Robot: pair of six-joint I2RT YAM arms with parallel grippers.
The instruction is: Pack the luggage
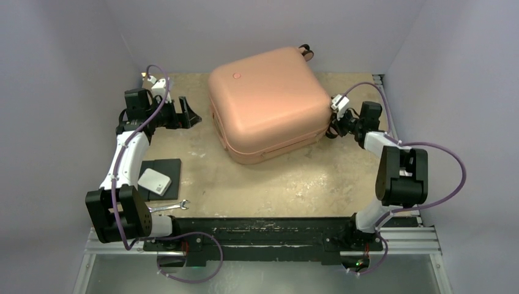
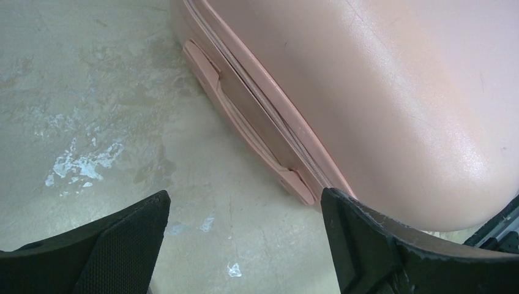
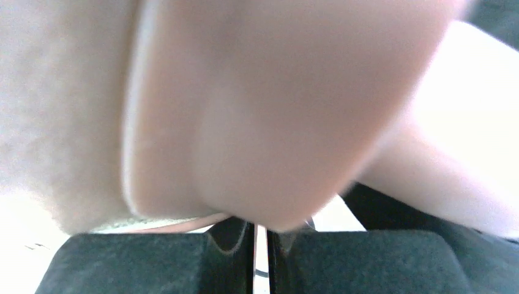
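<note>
A large pink hard-shell suitcase (image 1: 269, 101) lies closed on its broad face in the middle of the table, wheels toward the back right. My left gripper (image 1: 188, 113) stands open to the left of it, facing its side zip and handle (image 2: 245, 128), with nothing between its fingers. My right gripper (image 1: 336, 125) is pressed at the suitcase's right front corner by a wheel. In the right wrist view, blurred pink shell fills much of the frame above the shut fingers (image 3: 367, 263); what exactly lies between them is hidden.
At the front left lie a dark folder (image 1: 168, 190), a white device (image 1: 153, 180) on it and a wrench (image 1: 171, 206). The table (image 1: 269, 190) is bare in front of the suitcase. Walls close in at the back and sides.
</note>
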